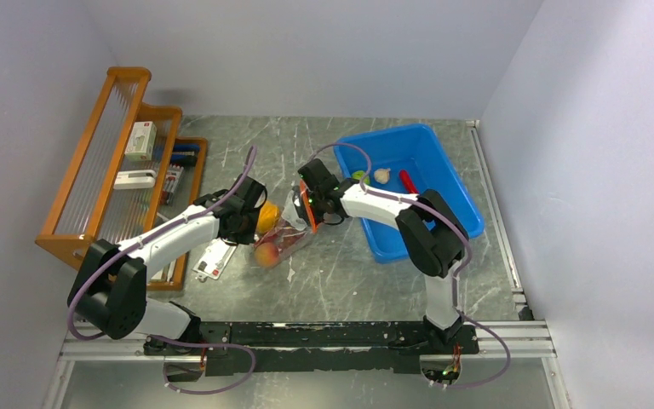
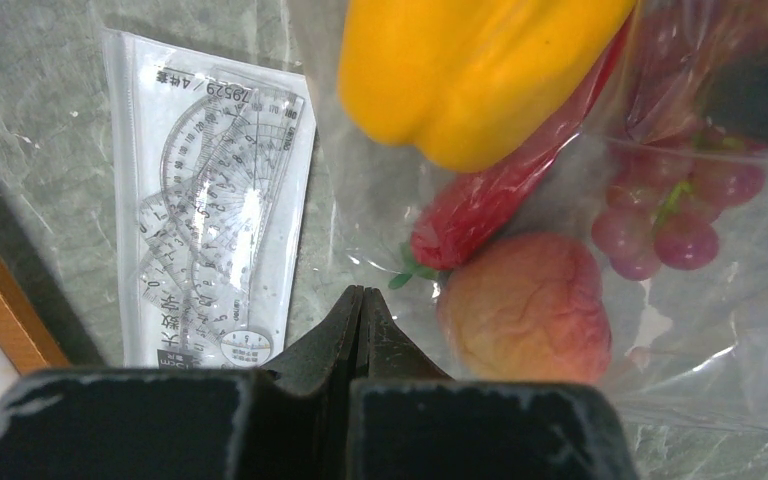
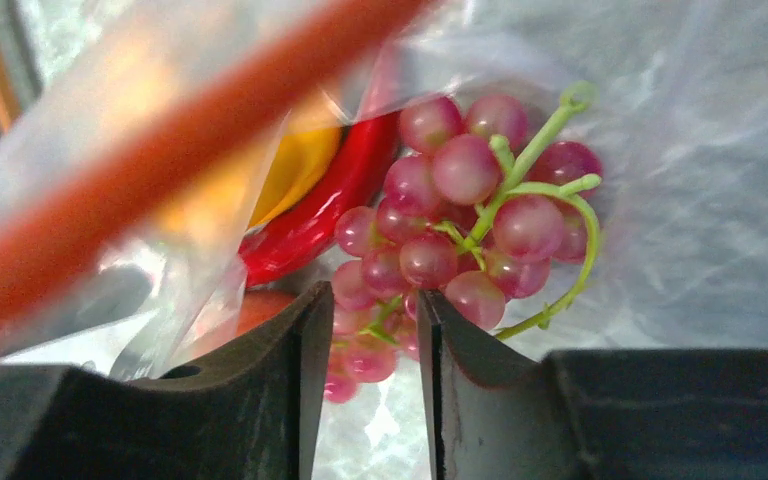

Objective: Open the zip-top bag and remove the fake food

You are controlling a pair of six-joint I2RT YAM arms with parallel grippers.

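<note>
The clear zip top bag [image 1: 294, 243] lies between my two grippers with its orange strip [image 1: 307, 207] towards the right. Inside are a yellow pepper [image 2: 460, 80], a red chili [image 2: 490, 195], a peach [image 2: 527, 308] and red grapes [image 2: 682, 225]. My left gripper is shut at the bag's left edge, pinching its thin film close to the peach. My right gripper reaches past the blurred orange strip into the bag's mouth. Its fingers [image 3: 310, 340] stand part open at the grapes [image 3: 460, 165]; no firm hold shows.
A blue bin [image 1: 468, 200] at the right holds a green item [image 1: 359, 176], a garlic-like bulb [image 1: 381, 175] and a red item [image 1: 408, 181]. A ruler set [image 2: 210, 215] lies left of the bag. The wooden shelf [image 1: 94, 153] stands further left; the front table is clear.
</note>
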